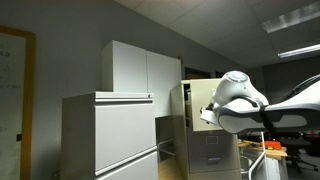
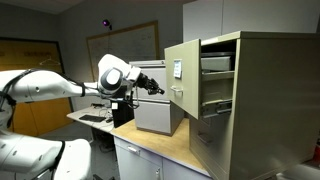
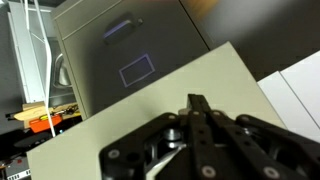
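Note:
A tan cabinet [image 2: 262,105] has its door [image 2: 184,62] swung open, and shelves show inside. The door carries a pale label and a handle [image 2: 177,90]. My gripper [image 2: 157,88] is in front of the door, on the handle's side; whether it touches cannot be told. In the wrist view the gripper looks shut, its dark fingertips close together over a pale panel, with nothing visible between them. In exterior view 1 my white arm shows in front of the cabinet [image 1: 180,115].
Grey drawers [image 2: 153,112] stand behind the arm on a wooden counter [image 2: 178,146]. A dark file cabinet [image 3: 125,55] lies beyond the panel in the wrist view. White cabinets [image 1: 140,75] hang on the wall. The front counter is largely bare.

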